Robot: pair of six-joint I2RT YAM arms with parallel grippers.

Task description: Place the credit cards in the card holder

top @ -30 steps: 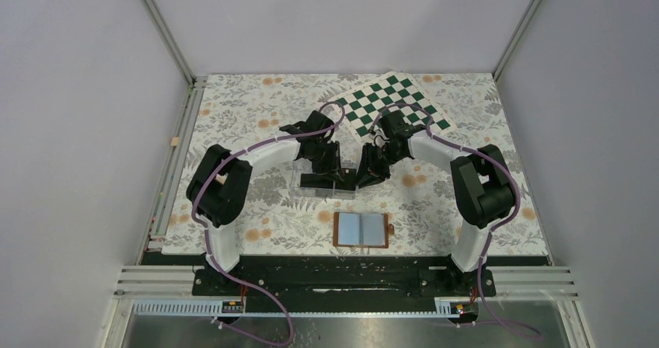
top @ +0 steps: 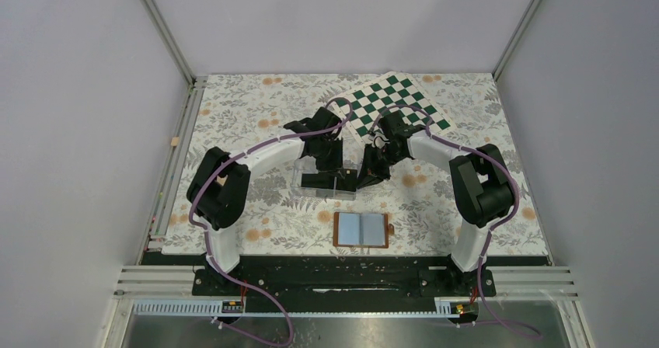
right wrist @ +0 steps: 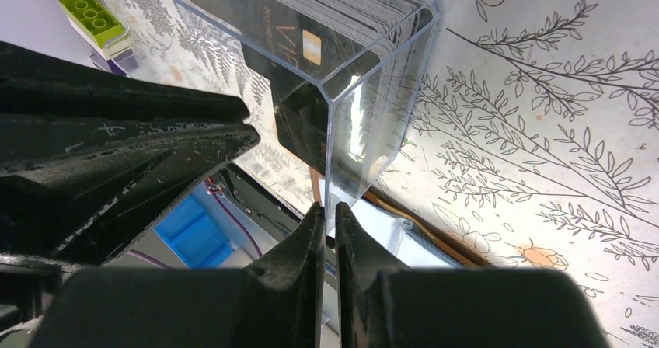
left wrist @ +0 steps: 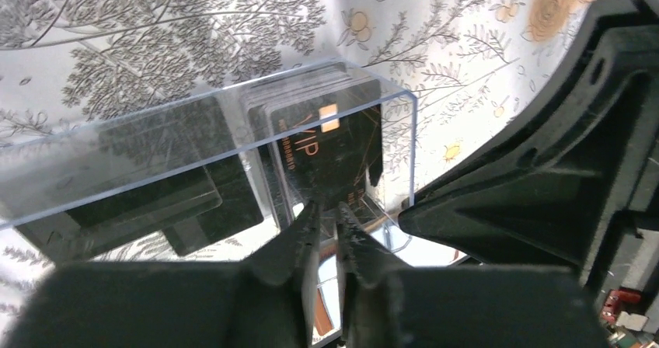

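A clear box in the middle of the table holds black credit cards standing in a stack at its right end. More dark cards lie in its left part. My right gripper is shut on the box's near right corner, with the clear wall between its fingers. Over the box, my left gripper is slightly open at the lower edge of the front card; nothing shows gripped in its narrow gap. The brown card holder lies open in front of the box, its two clear pages face up.
Behind the arms lies a green and white checkered sheet. Both hands crowd close together over the box. The patterned tabletop is free on the far left and right.
My left gripper has shifted a little to the right over the box. The right arm and the card holder stay where they were.
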